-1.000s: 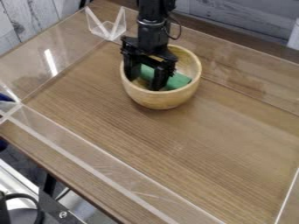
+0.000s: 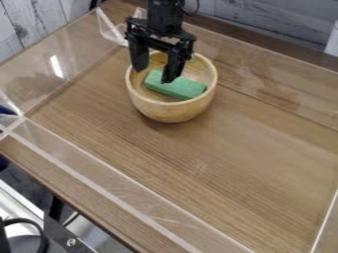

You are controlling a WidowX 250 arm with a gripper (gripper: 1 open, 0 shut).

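A round light wooden bowl (image 2: 172, 111) stands on the table in the upper middle, with a green block (image 2: 177, 87) lying inside it. My black gripper (image 2: 156, 63) hangs over the back part of the bowl, above and behind the block, open, with its fingers apart to either side and the block clear below.
The wooden table (image 2: 199, 188) is bare in front of and to the right of the bowl. Its left edge is at the upper left, and black cables lie at the lower left corner.
My gripper has risen up and back from inside the bowl, uncovering the green block, which stays in the bowl.
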